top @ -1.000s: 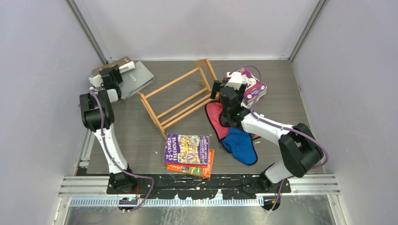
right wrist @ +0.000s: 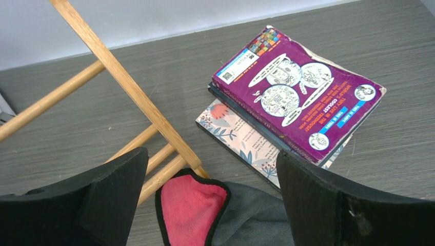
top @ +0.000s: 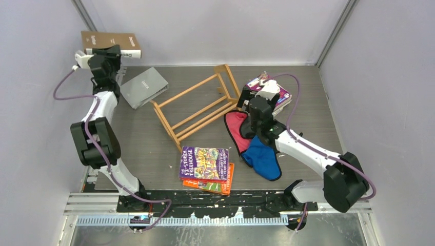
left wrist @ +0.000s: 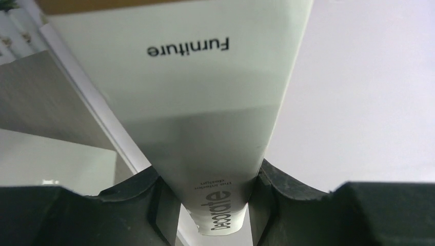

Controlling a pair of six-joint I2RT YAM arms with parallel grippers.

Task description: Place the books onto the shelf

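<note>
A thick book (top: 109, 40) with brown cover and white spine, lettered "Furniture" and "Decorate", is raised at the back left. My left gripper is shut on it. A grey file (top: 144, 86) lies below it on the table. My right gripper is open above a purple book (right wrist: 302, 97), which rests on a dark book and a floral book (right wrist: 236, 138) at the back right. A purple treehouse book (top: 204, 163) lies on an orange book (top: 225, 185) at the front centre.
A wooden rack (top: 195, 88) lies in the middle. Pink, grey and blue cloths (top: 260, 159) lie in front of the right pile. Table floor is clear at the right edge and front left.
My left gripper has lifted the brown-and-white book up and toward the back left. My right gripper has moved slightly right.
</note>
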